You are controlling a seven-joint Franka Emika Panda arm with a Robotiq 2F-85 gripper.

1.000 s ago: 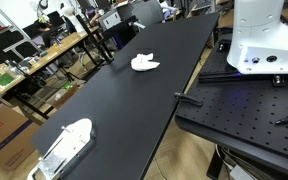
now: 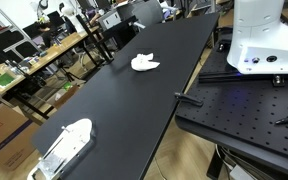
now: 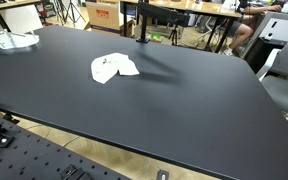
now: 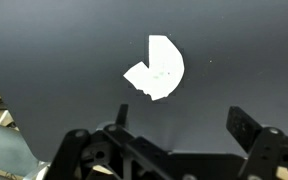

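Observation:
A flat white piece [image 4: 162, 68], perhaps paper or cloth, lies on the dark table [image 4: 74, 60]. Its outline in the wrist view is irregular, with one rounded side and a notch. The same white piece [image 2: 144, 62] shows toward the far part of the table in the first exterior view, and the white piece [image 3: 114, 67] is left of centre in the second. My gripper stands open in the wrist view, its two dark fingertips wide apart with only bare table between them. The white piece lies beyond the fingertips, apart from them.
A white tray-like object [image 2: 64, 148] rests at the table's near left end. Most of the tabletop is clear. A grey chair [image 3: 284, 65] stands close to the table's right end, and a cardboard box [image 2: 6, 132] is on the floor beyond the left edge.

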